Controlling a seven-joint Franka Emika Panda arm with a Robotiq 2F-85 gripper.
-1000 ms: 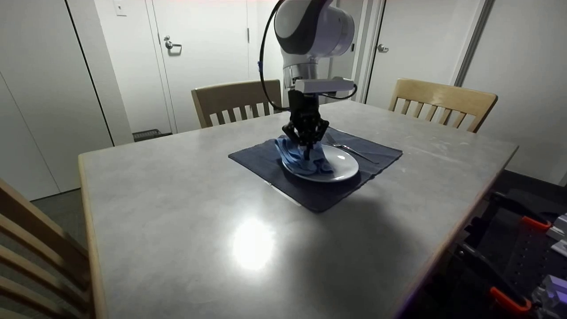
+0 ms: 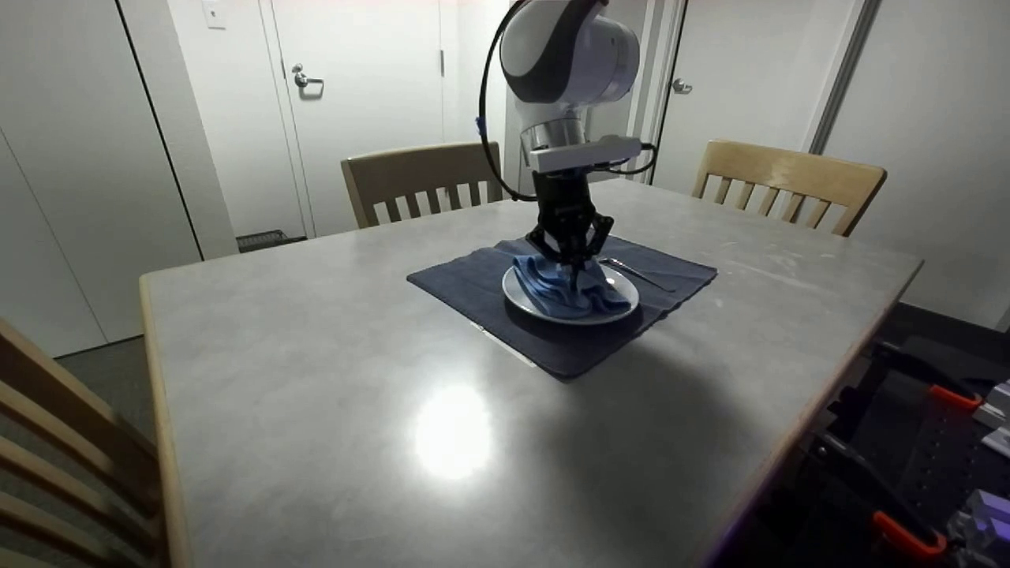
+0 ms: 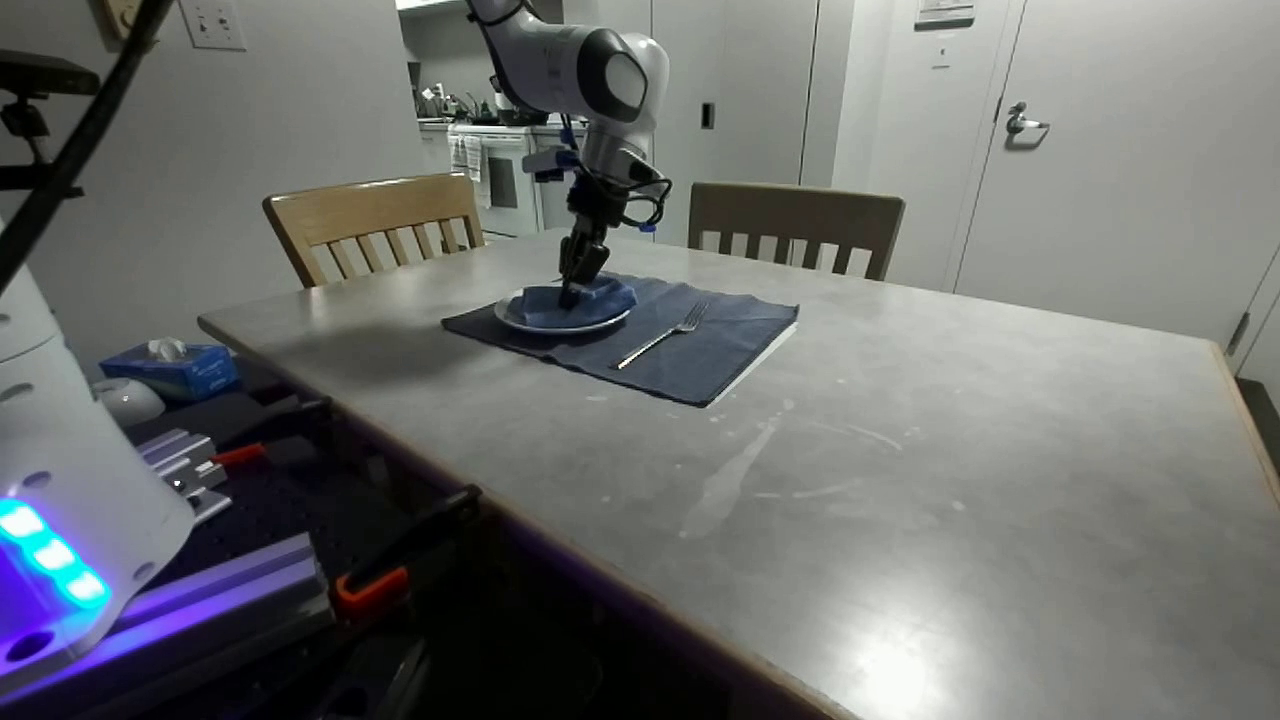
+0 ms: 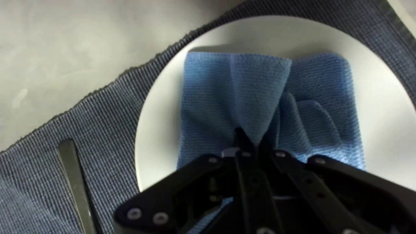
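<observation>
A blue cloth [image 4: 210,93] lies bunched and folded on the white plate [image 4: 160,156] in the wrist view. My gripper is shut on a pinched fold near the cloth's middle, and its fingertips are partly buried in the fabric. From exterior view 1 the gripper [image 2: 574,280] points down over the plate [image 2: 577,320], with the cloth [image 2: 541,287] spread around it. Exterior view 2 shows the same cloth [image 3: 612,295] reaching over the plate's right rim. The cloth's near part is hidden under the gripper in the wrist view.
Under the plate is a dark blue placemat [image 2: 568,360]. A fork [image 3: 663,334] rests on it beside the plate. Around the mat the grey table [image 2: 331,379] is clear. Chairs [image 2: 791,180] stand at the table's far edges.
In exterior view 1 my gripper has moved right with the cloth. The cloth, earlier bunched at the plate's left side and over its rim, now covers its middle. Plate and mat appear unmoved.
</observation>
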